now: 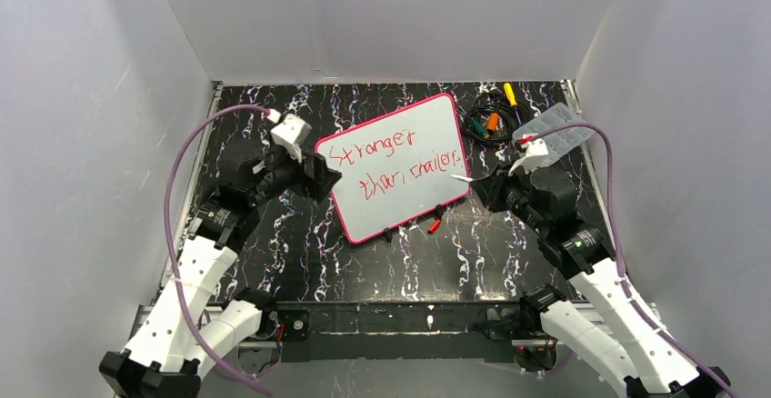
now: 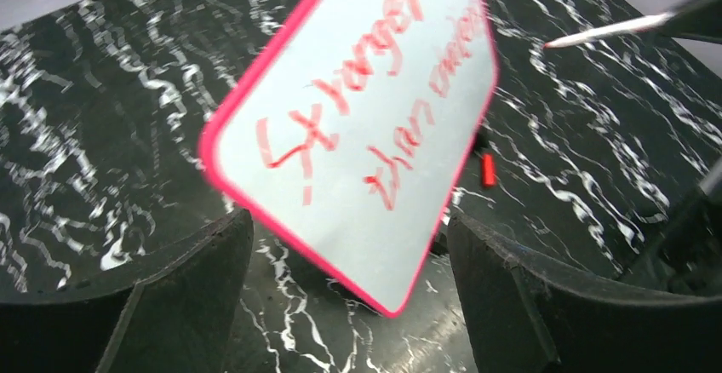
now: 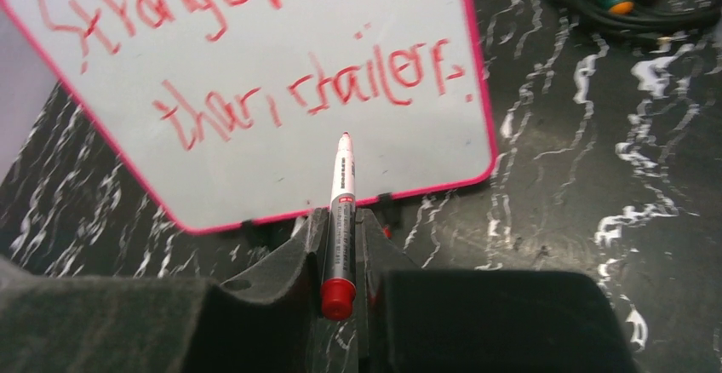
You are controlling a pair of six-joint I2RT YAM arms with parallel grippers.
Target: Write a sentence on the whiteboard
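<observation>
A white whiteboard (image 1: 382,212) with a pink-red frame lies tilted on the black marbled table. Red handwriting (image 1: 373,148) fills two lines, the upper reading "Stranger" and the lower looking like "than, trailers." My right gripper is shut on a white marker (image 3: 343,169) with a red end, its bare tip pointing forward. From above, that marker tip (image 1: 459,178) appears over the board's right edge. My left gripper (image 1: 329,178) stands open by the board's left edge, nothing between its fingers. A small red cap (image 1: 435,225) rests below the board.
Dark clips (image 1: 388,234) show along the board's lower edge. At the back right sit a coiled black cable (image 1: 477,125), a yellow-handled screwdriver (image 1: 510,94) and a clear plastic box (image 1: 555,130). The table in front of the board is clear.
</observation>
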